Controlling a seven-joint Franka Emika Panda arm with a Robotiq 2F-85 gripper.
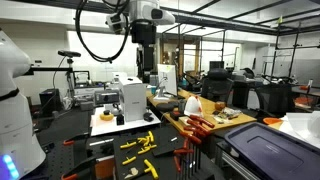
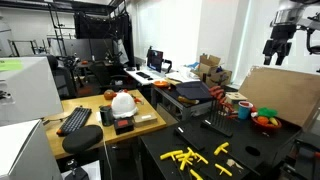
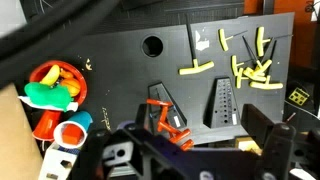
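High above the dark table, my gripper points down. Its two dark fingers stand wide apart at the bottom of the wrist view, and the gap of the gripper is empty. Yellow-handled tools with thin dark shafts lie scattered on the table; one lies apart, with its yellow handle near the middle. A black slotted block is beside several red-orange handled pieces. A red bowl holds yellow and green items.
A blue-rimmed cup stands near the bowl. A dark tray lies at right in the first exterior view. Behind are a wooden table and a keyboard. Bare tabletop shows between bowl and tools.
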